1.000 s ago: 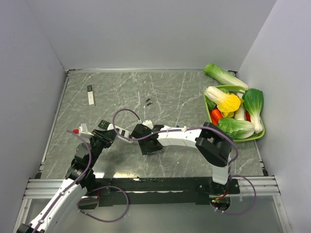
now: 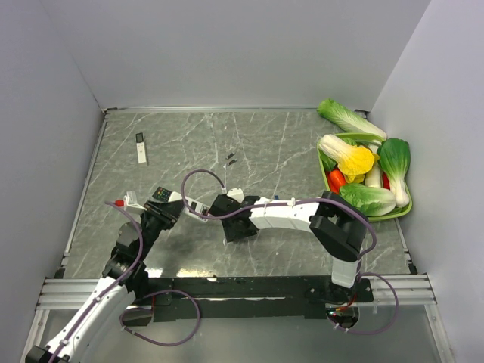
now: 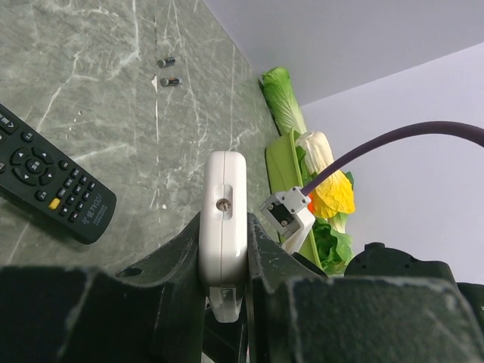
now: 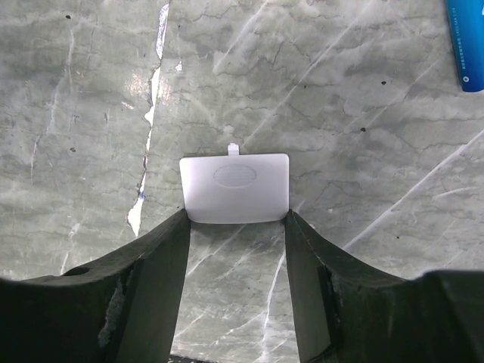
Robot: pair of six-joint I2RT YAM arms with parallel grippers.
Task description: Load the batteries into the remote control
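Observation:
A white remote, seen end-on with a screw in its end, stands up between the fingers of my left gripper, which is shut on it. In the top view its pale body reaches toward my right gripper. A small white battery cover with a short tab sits between the right gripper's fingertips, which touch both its near corners. That gripper is closed across the cover's width. Two small dark batteries lie apart from both grippers on the grey table.
A black remote lies left of the left gripper. Another white remote rests at the far left. The vegetable basket fills the right side. A blue object lies near the right gripper. The back middle is mostly clear.
My right gripper has shifted slightly right, away from the left one. The left arm and the objects on the table look unmoved.

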